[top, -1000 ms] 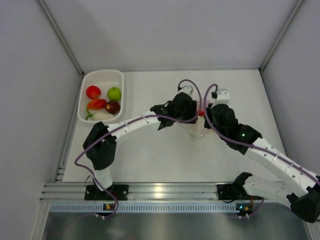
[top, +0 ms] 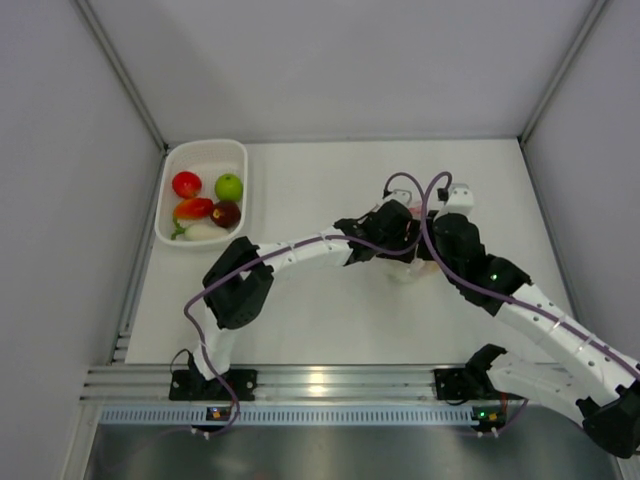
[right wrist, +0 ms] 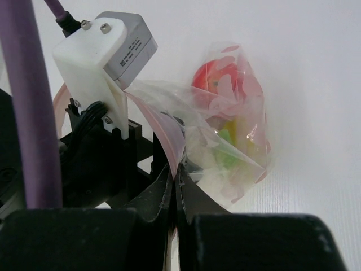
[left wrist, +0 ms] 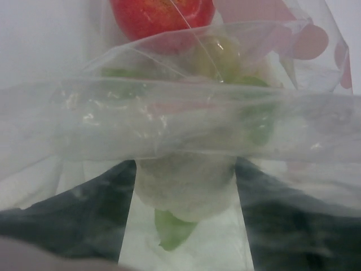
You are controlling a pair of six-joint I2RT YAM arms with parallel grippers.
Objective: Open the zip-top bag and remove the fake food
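Note:
The clear zip top bag [right wrist: 225, 158] with pink print holds a red round food [left wrist: 161, 14], a whitish food with a green leaf [left wrist: 186, 186] and a yellow-green item [right wrist: 228, 135], seen through plastic. Behind the plastic in the left wrist view, my left gripper has its fingers apart around the whitish food; contact is unclear. In the right wrist view my right gripper is shut on the bag's pink-edged plastic, beside the left gripper's camera housing. Both grippers crowd over the bag in the top view, hiding much of it.
A white bin [top: 203, 157] at the left holds several fake foods: red, orange, green, dark and white. The table [top: 310, 320] is clear at front and back. Walls enclose the left, back and right sides.
Both arms have moved right and slightly toward the front in the top view, with the bag between them shifting along.

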